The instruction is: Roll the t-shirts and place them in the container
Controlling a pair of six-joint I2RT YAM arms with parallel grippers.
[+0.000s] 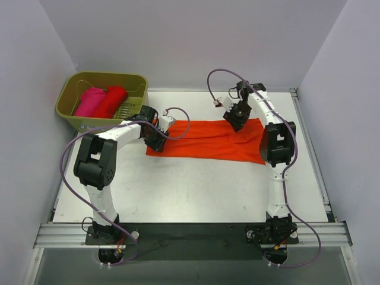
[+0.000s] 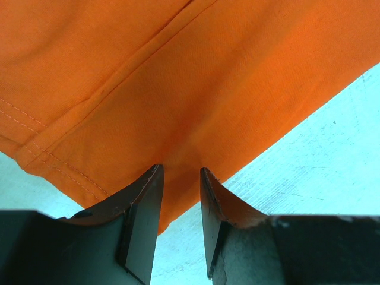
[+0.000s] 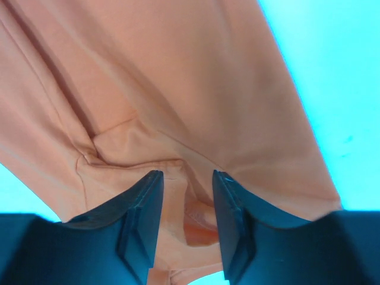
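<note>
An orange-red t-shirt (image 1: 202,148) lies flat on the white table, folded into a long band. My left gripper hangs over its near-left end, fingers apart with nothing visible between the tips except the cloth below. My right gripper is above the right part of the shirt, also open, over creased fabric and a small folded flap. In the top view both grippers are partly hidden by their arms and cables.
An olive bin (image 1: 68,101) at the back left holds a pink roll (image 1: 89,102) and a red roll (image 1: 110,102). The front half of the table (image 1: 196,193) is clear.
</note>
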